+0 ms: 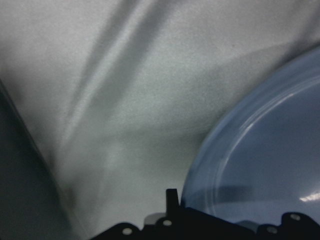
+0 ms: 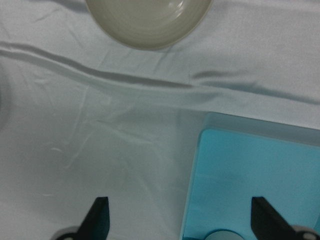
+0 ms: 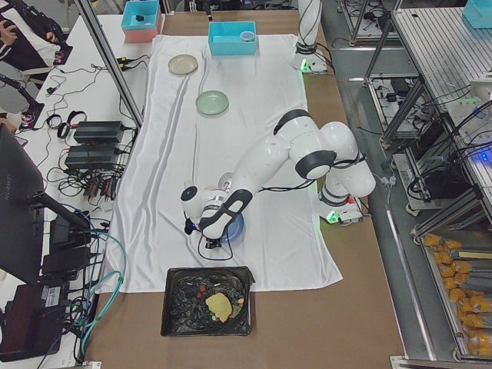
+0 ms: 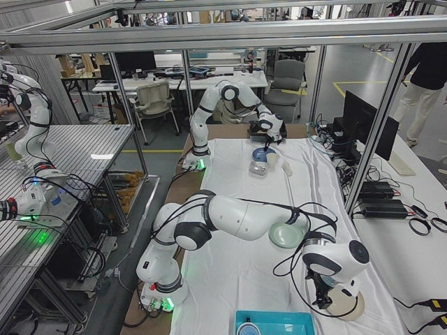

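Note:
A blue plate (image 1: pixel 260 150) lies on the white cloth, largely under my left arm in the camera left view. My left gripper (image 3: pixel 212 240) is down at the plate's edge; in the left wrist view its dark parts are at the rim, and whether it is open or shut does not show. My right gripper hangs open over the cloth near a blue bin (image 2: pixel 250 175) and a beige plate (image 2: pixel 150 25), with nothing seen between its fingers.
A green plate (image 3: pixel 211 102) lies mid-cloth. A black tray (image 3: pixel 177 307) with a yellow item and scraps sits at the near edge. A clear container (image 4: pixel 258 169) and a cup (image 4: pixel 272 158) stand by the blue plate.

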